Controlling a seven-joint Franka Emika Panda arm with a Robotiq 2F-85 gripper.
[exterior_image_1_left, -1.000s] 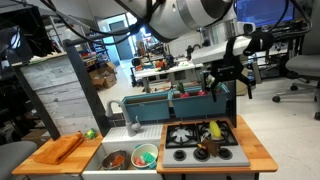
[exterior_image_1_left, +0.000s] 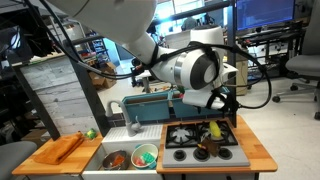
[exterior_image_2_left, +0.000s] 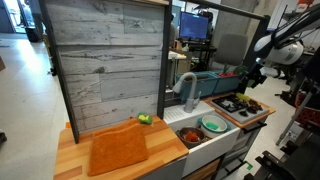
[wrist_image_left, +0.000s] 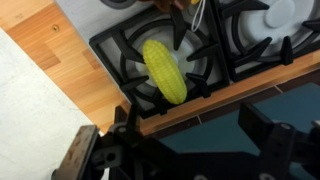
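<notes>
A yellow corn cob (wrist_image_left: 165, 72) lies across a burner grate of the stove (exterior_image_1_left: 180, 155); exterior view 1 shows the corn (exterior_image_1_left: 214, 129) on the stove's right side. My gripper (exterior_image_1_left: 224, 106) hangs above the back of the stove, higher than the corn and apart from it. In the wrist view the gripper is open, its dark fingers (wrist_image_left: 122, 150) wide apart with nothing between them. The corn is beyond the gap, towards the top of that view.
Left of the stove, a sink holds a green-rimmed bowl (exterior_image_1_left: 145, 156) and a pot (exterior_image_1_left: 115, 160). An orange cloth (exterior_image_1_left: 58, 149) lies on the left counter. A blue shelf (exterior_image_1_left: 150, 107) runs behind the stove. A brown object (exterior_image_1_left: 206, 147) sits at the stove's front.
The arm has come down from high above the stove, bringing the gripper lower and closer to the corn. The corn and the other things on the stove have not moved.
</notes>
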